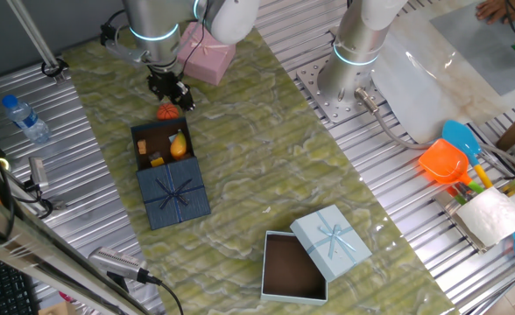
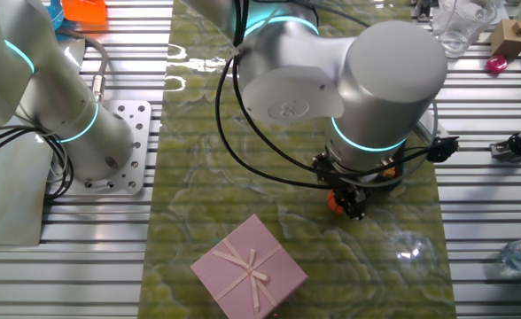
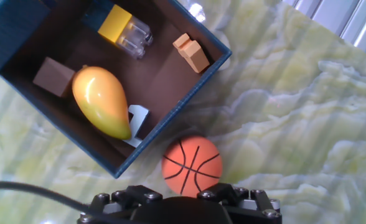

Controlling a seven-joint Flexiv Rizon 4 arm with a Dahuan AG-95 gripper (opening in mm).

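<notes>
An orange basketball-patterned ball (image 3: pixel 192 167) sits just outside the dark blue box (image 3: pixel 177 109), near its wall in the wrist view. My gripper (image 1: pixel 171 93) hangs over the ball's far side, its black fingers spread apart. In the wrist view the gripper shows at the bottom edge, with the ball just ahead of it rather than clasped. Inside the blue box lie a mango (image 3: pixel 101 101), a yellow-and-clear block piece (image 3: pixel 126 31), a small orange wooden piece (image 3: pixel 192 53), a brown block (image 3: pixel 53 77) and a pale grey piece (image 3: pixel 137 124).
The blue lid (image 1: pixel 173 194) with a bow partly covers the box. An open light-blue box (image 1: pixel 293 269) stands empty, its lid (image 1: pixel 331 242) leaning at its side. A pink box (image 2: pixel 249 270) sits near the arm. Much of the green marbled mat is clear.
</notes>
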